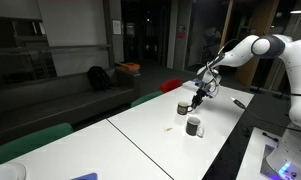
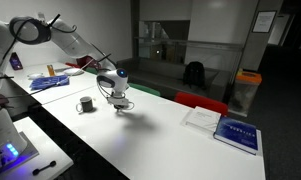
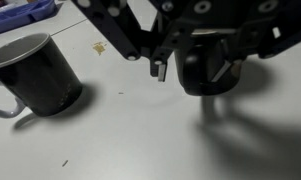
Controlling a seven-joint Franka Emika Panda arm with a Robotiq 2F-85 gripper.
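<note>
Two dark mugs with light interiors stand on the white table. The nearer mug [image 1: 194, 126] is upright, and in the wrist view this black mug [image 3: 35, 75] is at the left, away from the fingers. The farther mug [image 1: 183, 108] stands close beside my gripper [image 1: 195, 105]. In the wrist view my gripper is low over this second mug [image 3: 235, 75], with its black handle [image 3: 194, 72] between the two fingers. A gap shows between the left finger and the handle, so the fingers stand part open. The arm hides much of this mug.
A blue tray [image 3: 25, 12] lies at the wrist view's upper left. At the right of exterior view 2 are a white box [image 2: 201, 118] and a dark blue package [image 2: 236, 131]. Much of the white table [image 2: 160, 145] is bare.
</note>
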